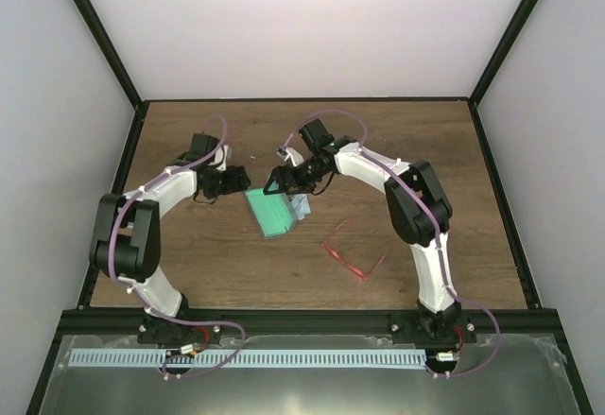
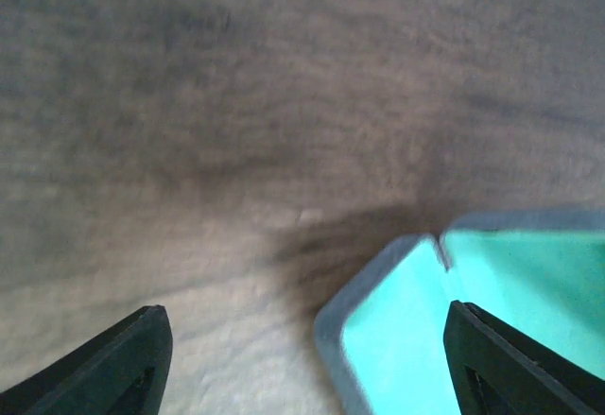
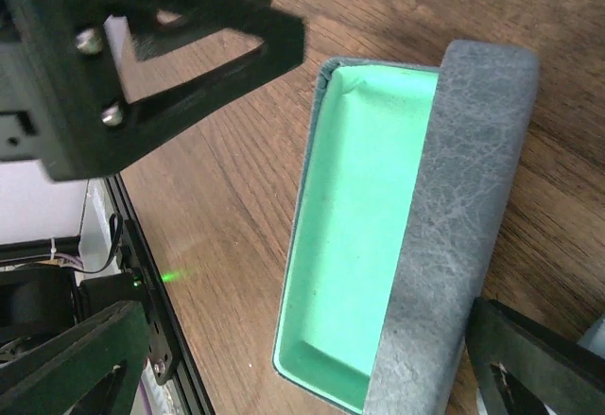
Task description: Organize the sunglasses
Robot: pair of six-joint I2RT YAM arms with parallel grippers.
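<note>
An open glasses case (image 1: 269, 215) with a turquoise lining lies on the wooden table; its grey lid (image 3: 449, 198) leans back along one side. Red-framed sunglasses (image 1: 350, 266) lie lower right of it. My right gripper (image 1: 289, 184) is open over the case's upper end, one finger against the grey lid in the right wrist view. My left gripper hangs just left of the case, its fingers apart with nothing gripped, near the case's corner.
A light blue cloth (image 1: 302, 205) lies beside the case on the right. The table (image 1: 217, 264) is clear toward the back and at the far right.
</note>
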